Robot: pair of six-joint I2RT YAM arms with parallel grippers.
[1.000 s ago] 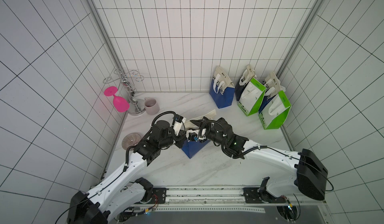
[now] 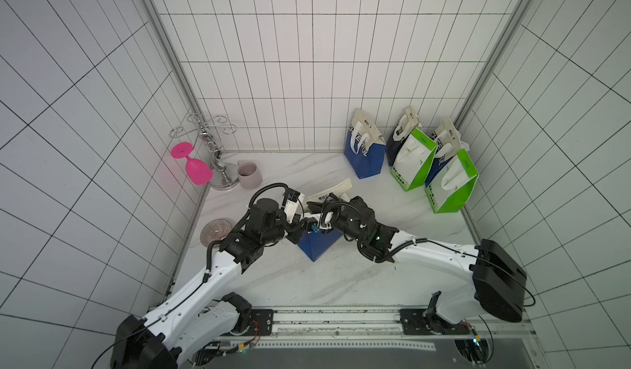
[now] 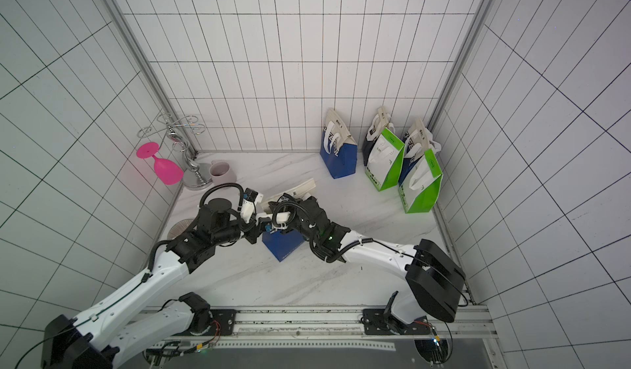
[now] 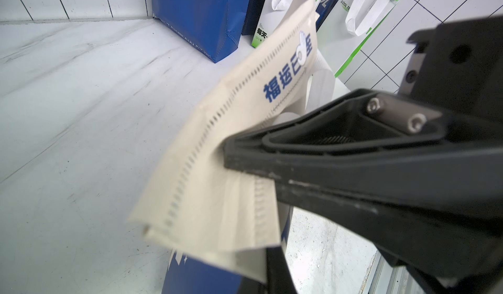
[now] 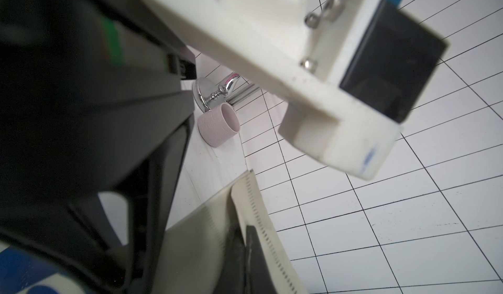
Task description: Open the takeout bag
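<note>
The takeout bag [image 2: 320,242], blue with a beige top, stands mid-counter, mostly covered by both arms. Filling the left wrist view is its beige top band [image 4: 209,189] with blue lettering. My right gripper is shut on the beige band near its upper edge, which shows as separate layers [image 5: 256,205] in the right wrist view. My left gripper is shut low at the band's near end. The band hides part of its fingers, so whether any fabric is pinched there cannot be made out.
More blue bags [image 2: 365,152] and green-white bags [image 2: 453,184] stand at the back right. To the left are a pink mug [image 2: 249,175], a metal rack [image 2: 213,146] with a pink goblet [image 2: 197,170], and a clear dish [image 2: 215,231]. The front counter is clear.
Over the last second my right arm has shifted slightly left, and the bag's beige top has moved a little with it. The left arm looks still.
</note>
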